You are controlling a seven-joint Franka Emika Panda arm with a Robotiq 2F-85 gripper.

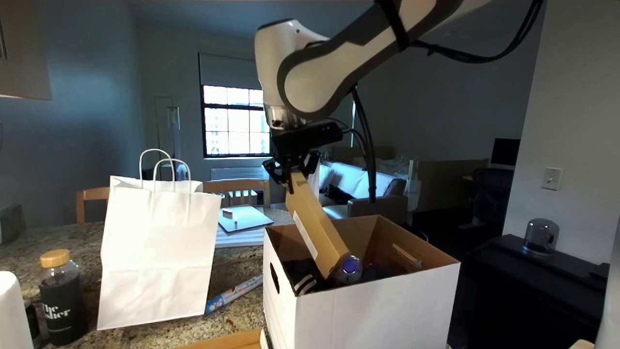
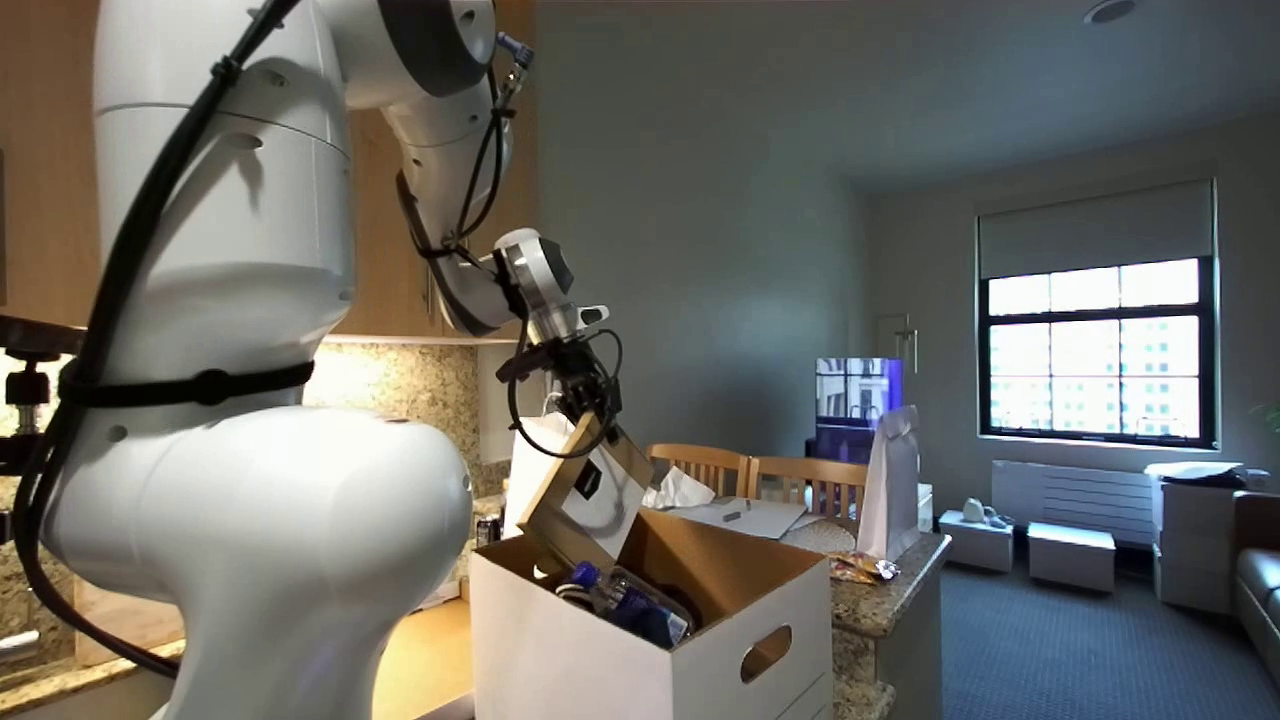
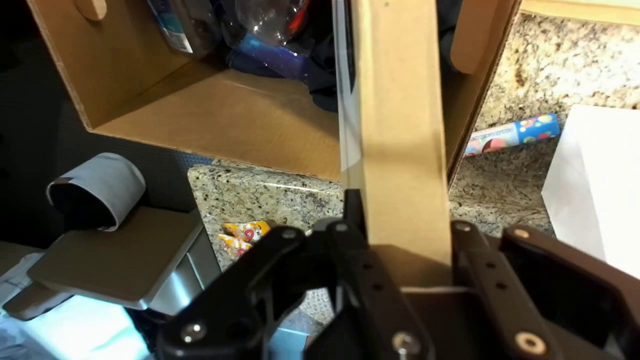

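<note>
My gripper is shut on one end of a long, flat brown cardboard box (image 1: pixel 317 224). In exterior view 1 that end is raised above the large white carton (image 1: pixel 372 308), while the lower end slants down inside it. A white panel with a dark patch (image 2: pixel 591 482) shows on the box's face in exterior view 2. Within the carton, a clear bottle with a blue cap (image 2: pixel 645 608) lies near the box's lower end. Dark items further down are partly hidden by the box and the carton walls.
A white paper bag (image 1: pixel 157 256) stands on the granite counter left of the carton. Between them lies a colourful tube (image 1: pixel 235 293). A dark bottle with a wooden lid (image 1: pixel 61 299) stands at far left. Small orange packets (image 3: pixel 246 234) sit near the counter's edge.
</note>
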